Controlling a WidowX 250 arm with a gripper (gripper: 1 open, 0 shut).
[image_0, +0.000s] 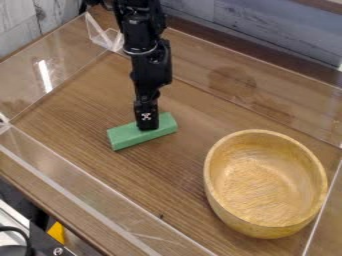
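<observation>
A black robot gripper comes down from the top of the view, its fingertips over the right part of a green rectangular block lying flat on the wooden table. The gripper is open, though its dark fingers overlap and whether they touch the block is hard to tell.
A large round wooden bowl stands on the right side of the table. Clear plastic edging runs along the left, and a yellow object lies beyond the near-left edge. The middle and back right are clear.
</observation>
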